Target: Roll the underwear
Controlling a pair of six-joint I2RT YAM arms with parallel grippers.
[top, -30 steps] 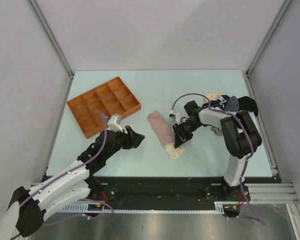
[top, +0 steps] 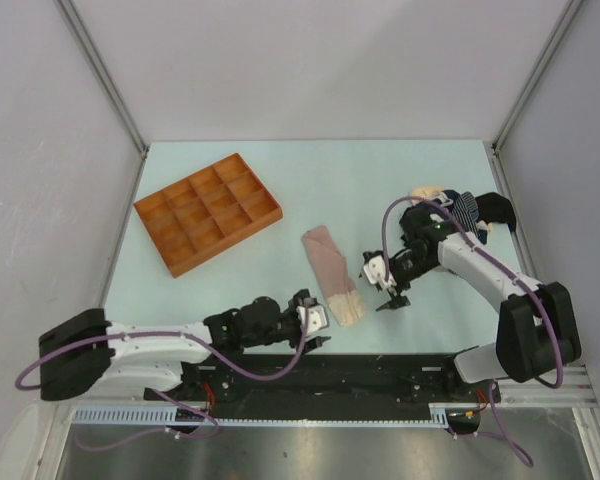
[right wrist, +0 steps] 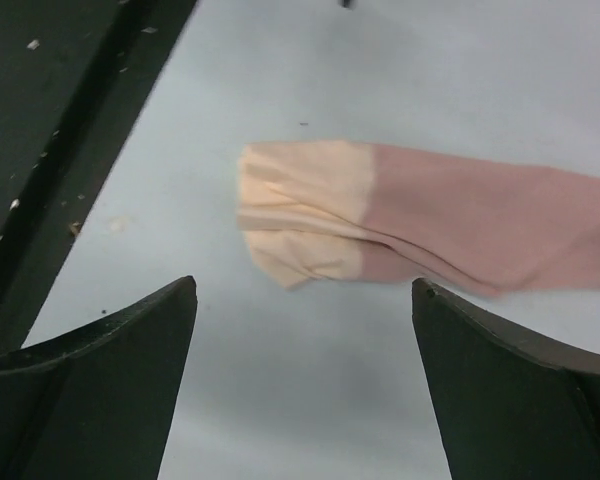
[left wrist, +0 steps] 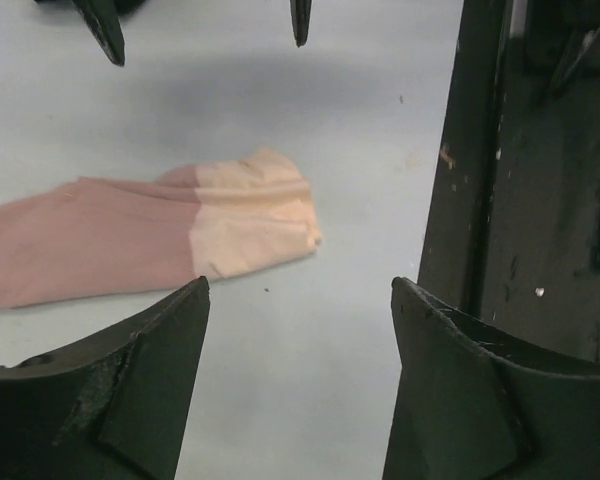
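The pink underwear (top: 327, 260) lies flat as a long folded strip in the middle of the table, its cream waistband end (left wrist: 250, 240) nearest the front edge and somewhat creased. My left gripper (top: 310, 340) is just in front of that end, toward the left, with its fingers apart and empty. My right gripper (top: 393, 300) hangs to the right of the cream end, open with nothing between its fingers. The right wrist view shows the underwear (right wrist: 460, 200) beyond the fingertips, slightly blurred.
An orange divided tray (top: 208, 215) sits at the back left. A pile of dark, striped and beige clothes (top: 470, 212) lies at the back right. The dark front edge (left wrist: 460, 200) of the table is close to both grippers.
My left gripper has moved forward and right toward the table's front edge. My right gripper has moved off the underwear to the right and toward the front. The underwear has shifted slightly.
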